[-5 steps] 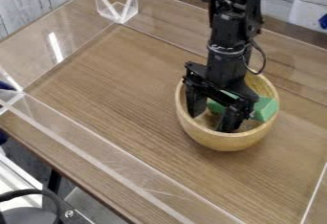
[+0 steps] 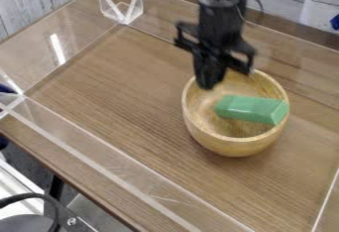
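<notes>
A round tan bowl [image 2: 209, 137] stands on the wooden table at the right, with a green block [image 2: 252, 110] lying tilted inside it. My black gripper [image 2: 208, 75] is raised above the back left of the bowl. It is motion-blurred, so its fingertips are hard to make out; nothing shows held in it.
A clear V-shaped plastic piece [image 2: 119, 6] stands at the back left. A black cable or part [image 2: 34, 216] lies at the bottom left corner. The left and front of the wooden table [image 2: 106, 107] are clear.
My gripper has risen up out of the bowl toward the back. The green block, mostly hidden by the gripper before, is now uncovered inside the bowl.
</notes>
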